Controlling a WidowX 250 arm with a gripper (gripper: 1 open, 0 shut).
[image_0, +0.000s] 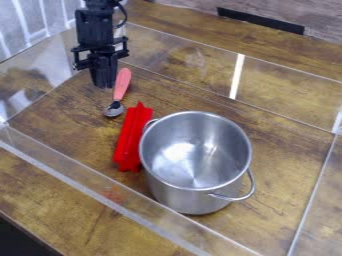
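Note:
My gripper (98, 66) hangs at the upper left of the camera view, low over the table beside a spoon with a red handle (118, 94) and a metal head. Whether its fingers are open or shut is too small and dark to tell. A red elongated object (131, 138) lies further forward, next to a large steel pot (195, 163) with side handles, which stands at the lower right.
The wooden table (281, 95) is mostly clear at the back and right, with a thin white strip (237, 75) in the upper middle. Clear edging runs along the left and front.

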